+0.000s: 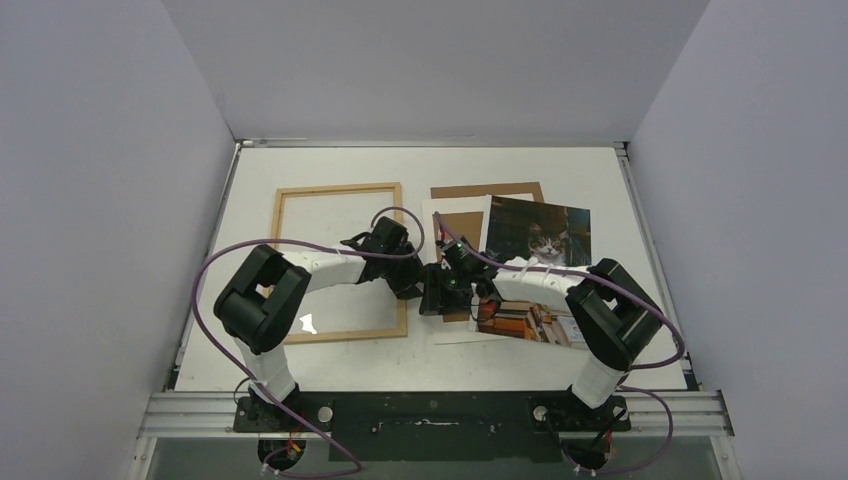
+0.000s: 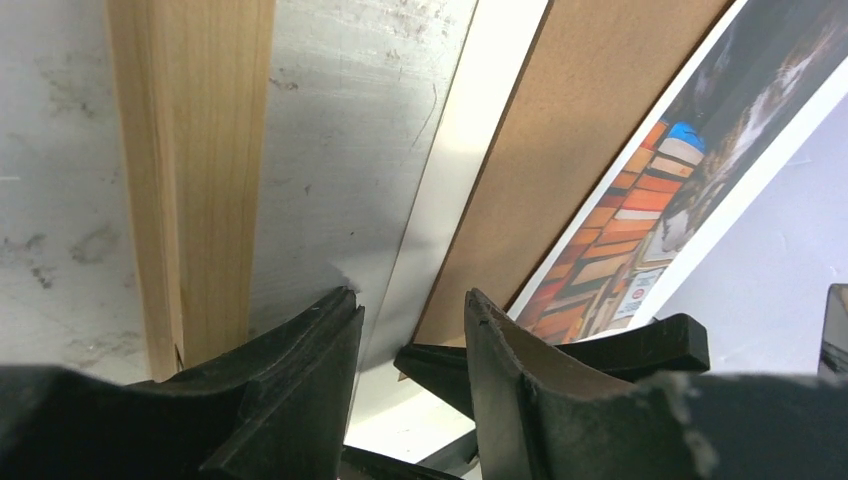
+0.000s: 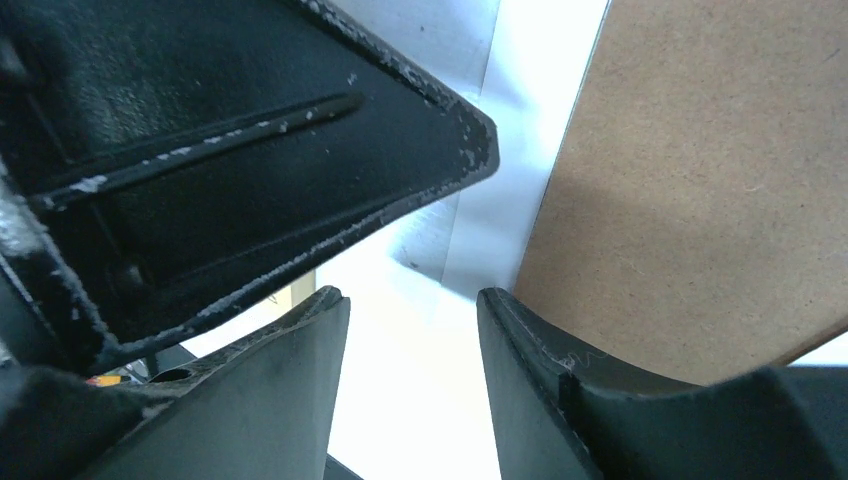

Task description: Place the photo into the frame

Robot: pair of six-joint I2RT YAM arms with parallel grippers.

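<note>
The wooden frame (image 1: 340,335) lies on the left, its rail (image 2: 215,150) beside my left gripper (image 1: 408,290). A cat photo (image 1: 535,225) lies on the right over a brown board (image 1: 485,190) and a white-edged sheet (image 3: 520,150). My left gripper is part open over the board's edge, nothing visible between its fingers. My right gripper (image 1: 435,300) is close beside the left one, low at the edge of the white strip and board, its fingers (image 3: 520,350) parted with nothing visible between them.
The two grippers crowd the middle, very near each other. Bare table (image 1: 430,365) shows along the front and at the back. Walls stand on both sides and behind.
</note>
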